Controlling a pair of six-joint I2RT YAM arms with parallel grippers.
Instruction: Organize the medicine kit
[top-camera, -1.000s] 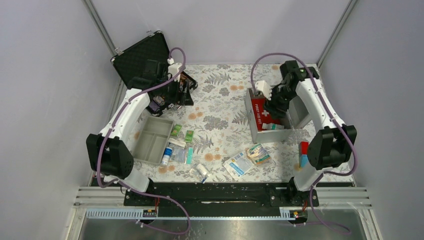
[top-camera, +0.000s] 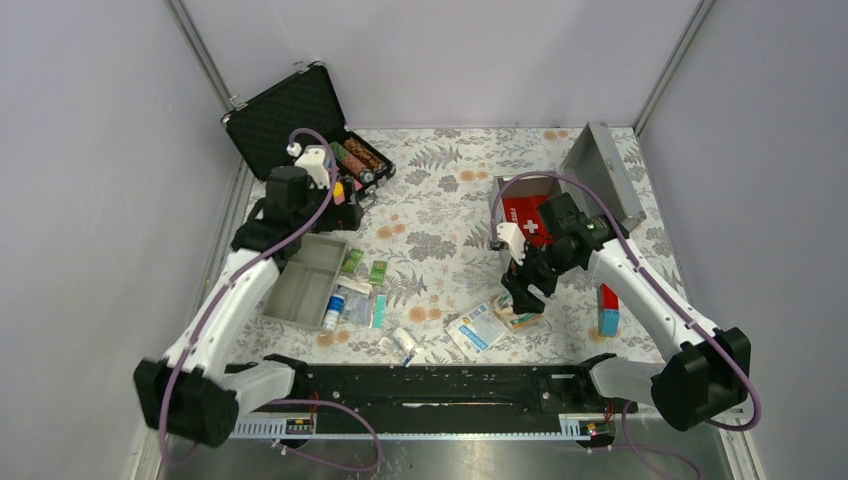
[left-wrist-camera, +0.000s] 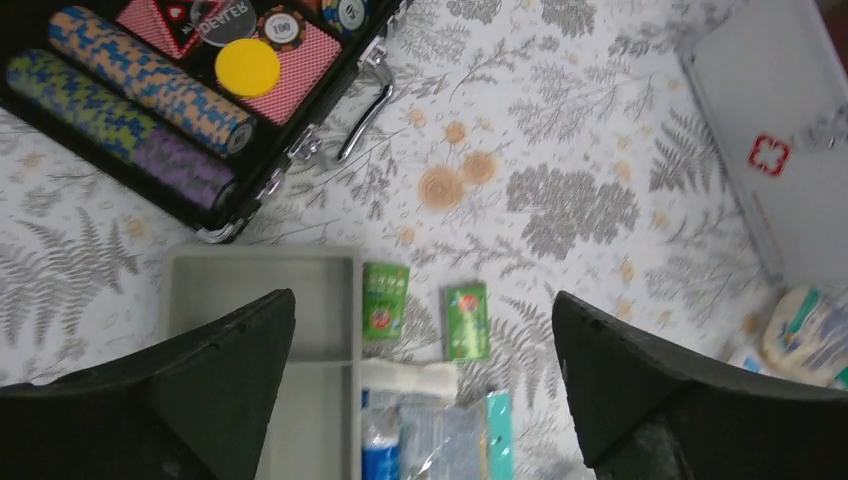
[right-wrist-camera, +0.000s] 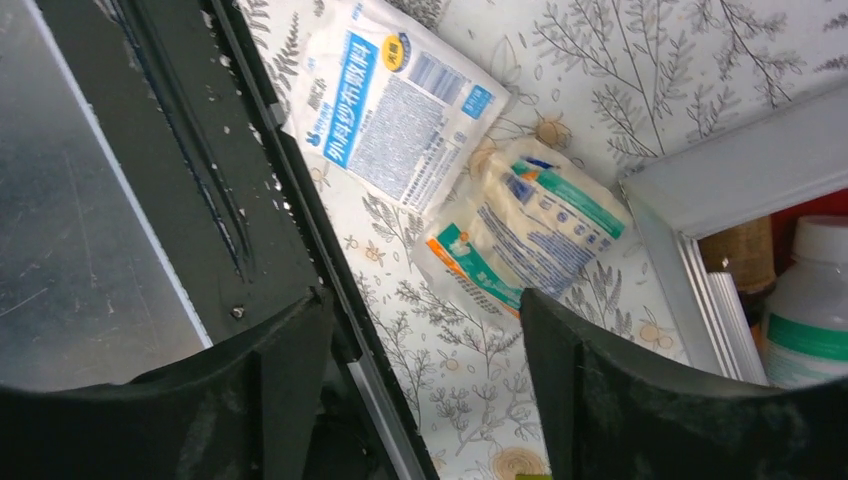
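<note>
The metal first aid box (top-camera: 532, 182) stands open at the right with red contents; white bottle (right-wrist-camera: 807, 310) shows inside. My right gripper hovers, fingers apart, above the front edge near the white-blue packet (right-wrist-camera: 390, 110) and clear packet (right-wrist-camera: 520, 230), holding nothing visible. My left gripper is open and empty over the grey tray (left-wrist-camera: 262, 300), beside green boxes (left-wrist-camera: 467, 320), a blue-white bottle (left-wrist-camera: 380, 455) and clear bags (left-wrist-camera: 443, 445).
An open black case (top-camera: 285, 110) with rolls stands at back left. A red-blue box (top-camera: 608, 312) lies at the right edge. The middle of the table is clear.
My right gripper has come forward from inside the metal box to above the front packets. My left arm has shifted and risen over the tray and case area.
</note>
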